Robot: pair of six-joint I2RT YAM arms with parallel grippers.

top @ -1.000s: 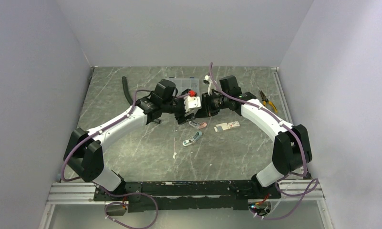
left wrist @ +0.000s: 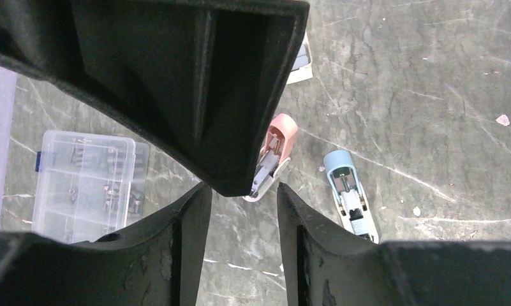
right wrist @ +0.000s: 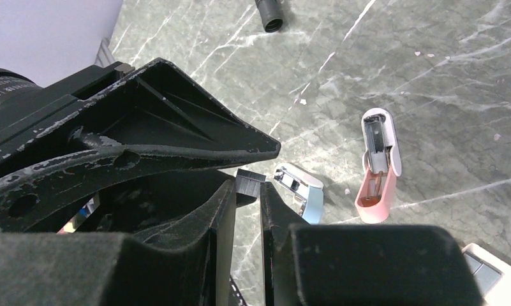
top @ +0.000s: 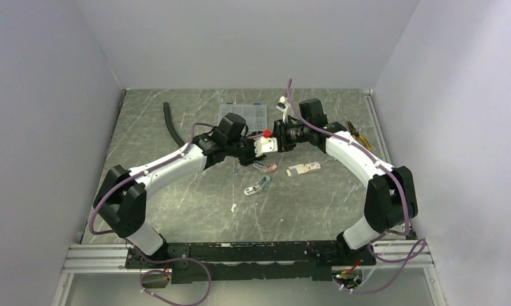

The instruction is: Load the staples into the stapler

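A small grey strip of staples (right wrist: 249, 185) sits between the fingertips of my right gripper, which is shut on it. My left gripper is open. From the left, one of its dark fingers (right wrist: 240, 143) reaches close beside the staples; contact cannot be told. Both grippers meet above the table's middle, and in the left wrist view the right gripper's finger (left wrist: 195, 95) covers the space ahead of the left one. Below lie a pink-and-white stapler (top: 265, 167) and a blue-and-white stapler (top: 257, 185), their magazine channels facing up.
Right of the staplers lies a white staple box (top: 297, 170). A clear divided case (left wrist: 83, 178) stands behind the grippers. Pliers (top: 362, 141) rest at the far right, a black tube (top: 171, 124) at the back left. The table's front half is mostly bare.
The left arm has moved right and slightly toward the front, up to the right gripper. My right gripper has shifted slightly right. Staplers and box have stayed put.
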